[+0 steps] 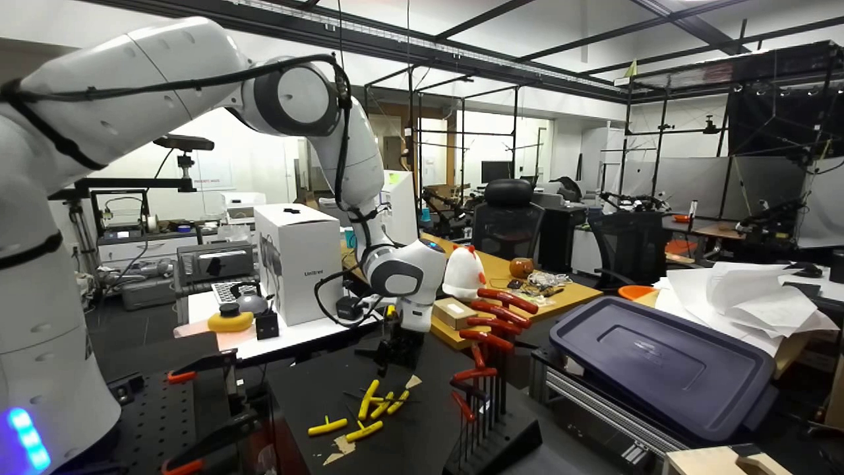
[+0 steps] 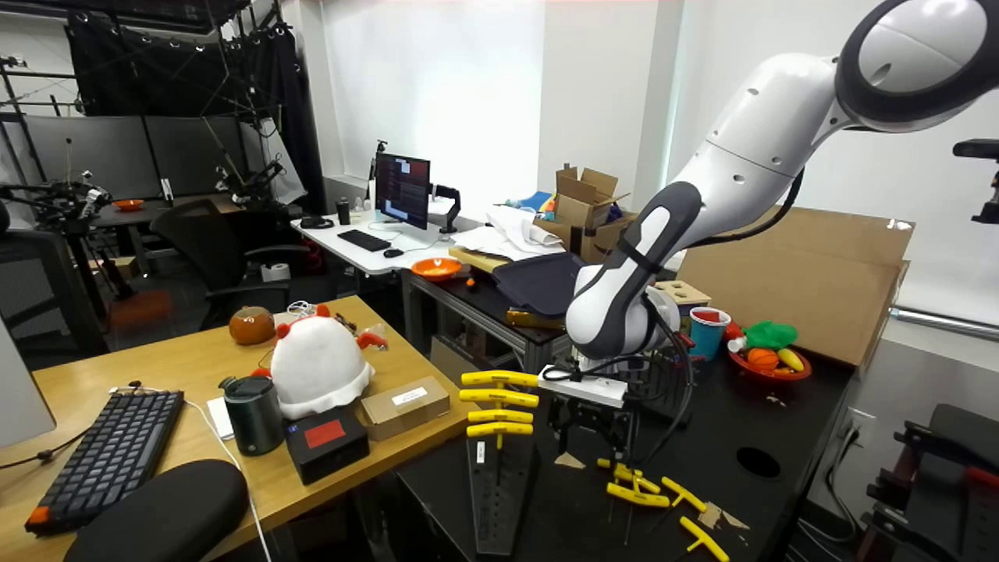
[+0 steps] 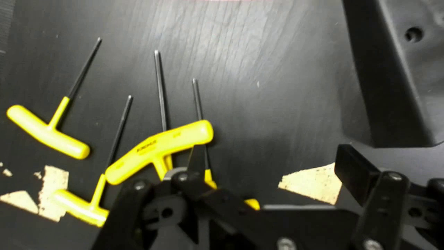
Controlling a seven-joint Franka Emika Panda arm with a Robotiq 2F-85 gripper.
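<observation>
Several yellow T-handle hex keys lie loosely on the black table, below my gripper. In the wrist view, a large yellow key overlaps others near the left finger; whether it touches that finger I cannot tell. Farther left are another yellow key and a lower yellow key. My gripper stands open above the table, with nothing seen held between its fingers. A black stand carries several upright yellow-handled keys close beside the gripper in exterior view 2.
A black rack of red-handled keys stands on the table's right side. Torn cardboard scraps lie around the loose keys. Beyond the table are a small cardboard box and a white plush toy. Bare tabletop shows in the wrist view's upper middle.
</observation>
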